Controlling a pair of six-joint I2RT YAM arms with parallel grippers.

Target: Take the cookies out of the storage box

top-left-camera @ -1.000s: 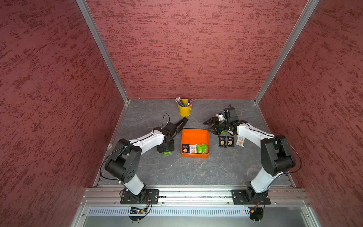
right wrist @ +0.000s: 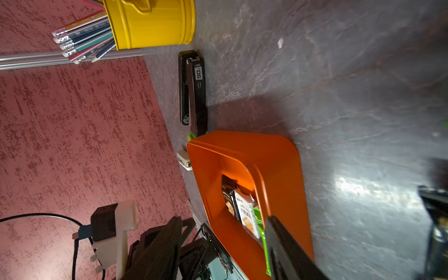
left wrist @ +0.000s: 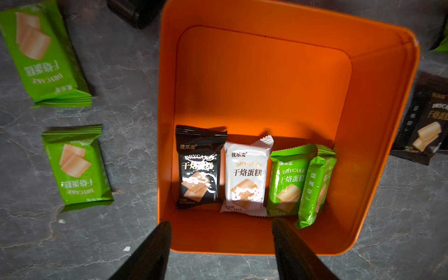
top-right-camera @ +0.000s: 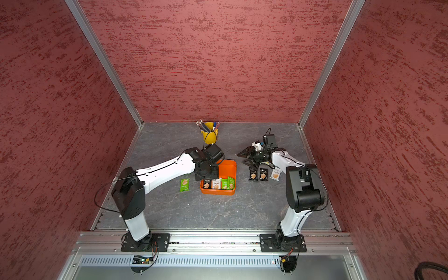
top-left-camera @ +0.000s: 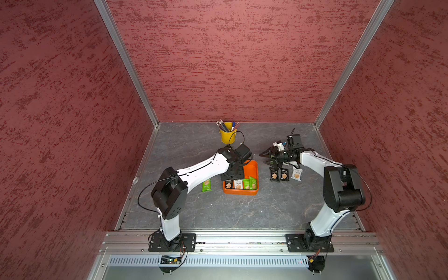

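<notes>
Inside the orange storage box (left wrist: 261, 84) several cookie packets stand along the near wall: a black packet (left wrist: 200, 168), a white packet (left wrist: 246, 175), and two green ones, of which the inner green packet (left wrist: 288, 182) sits beside a leaning green packet (left wrist: 316, 189). Over the box hangs my left gripper, open, its fingers spread below the packets in its wrist view and nothing between them. To the right of the box, my right gripper has its fingers apart with no packet between them; the box shows beyond them in the right wrist view.
Two green packets, the nearer green packet (left wrist: 78, 168) among them, lie left of the box. Right of it lie two black packets and a white packet (top-left-camera: 296, 174). Behind stand a yellow pencil bucket (top-left-camera: 227, 135) and a stapler (right wrist: 193, 91). The front table is clear.
My left arm has risen from the green packet on the left and swung right over the box. That packet stays on the table. The right arm has shifted slightly right.
</notes>
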